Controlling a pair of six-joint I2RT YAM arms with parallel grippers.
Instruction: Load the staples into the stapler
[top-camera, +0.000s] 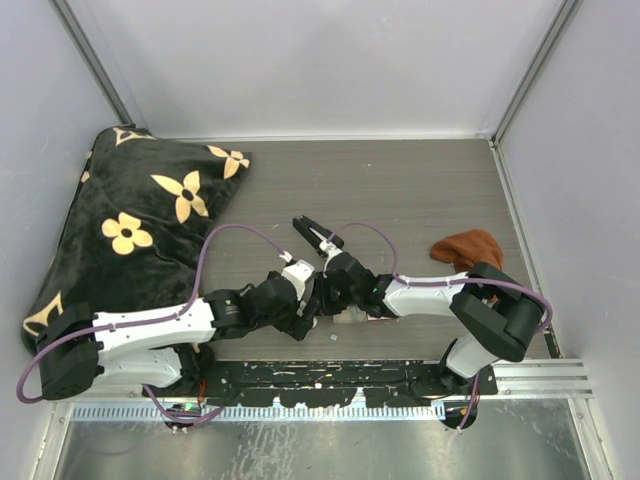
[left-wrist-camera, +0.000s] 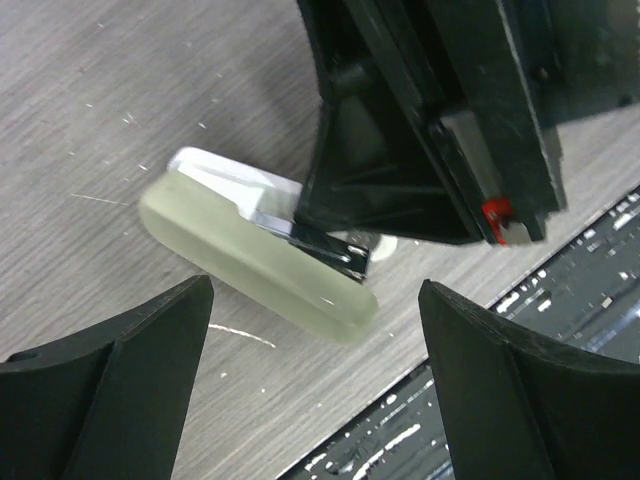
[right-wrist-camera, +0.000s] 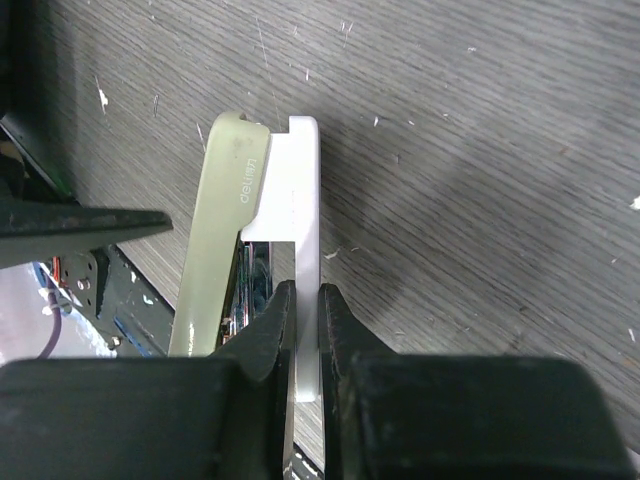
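In the left wrist view the stapler (left-wrist-camera: 255, 255), with a pale green top and white base, lies diagonally on the table. My left gripper is open, its two fingers apart at either side of the stapler's near end, not closed on it. In the right wrist view the stapler's white part (right-wrist-camera: 306, 190) runs between the fingertips of my right gripper, which look closed on its edges. A dark finger of the left gripper reaches in from the left there. From the top, both grippers crowd together and mostly hide the stapler. No staples can be made out.
Behind the grippers lies a black two-bar object (top-camera: 318, 233). A pale item (top-camera: 350, 315) sits partly under the right arm. A brown cloth (top-camera: 468, 248) is at the right and a dark flowered cloth (top-camera: 140, 220) at the left. The back of the table is clear.
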